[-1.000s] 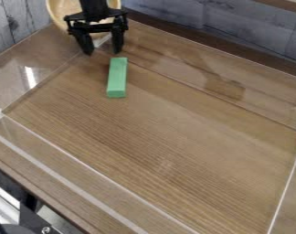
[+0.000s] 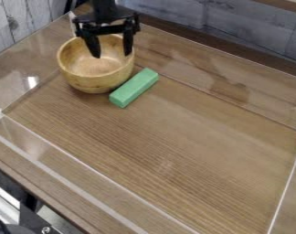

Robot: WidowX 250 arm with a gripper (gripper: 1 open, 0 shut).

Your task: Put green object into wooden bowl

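The wooden bowl [image 2: 79, 79] stands upright at the upper left of the table and looks empty inside. A green block [image 2: 134, 88] lies on the table just outside the bowl's right side, slanting up to the right. From the top edge my black gripper [image 2: 109, 47] reaches down over the far part of the bowl. Its two fingers are spread apart, with only the bowl's inside showing between them. Whether a fingertip touches the bowl, I cannot tell.
Bare wooden table [image 2: 194, 155] spreads widely to the right and in front of the block. A dark wall [image 2: 254, 23] borders the far right side. Dark cables [image 2: 14, 219] lie beyond the table edge at the lower left.
Since a second ago the bowl has come from the far edge towards the camera, and the block has shifted slightly right and turned aslant.
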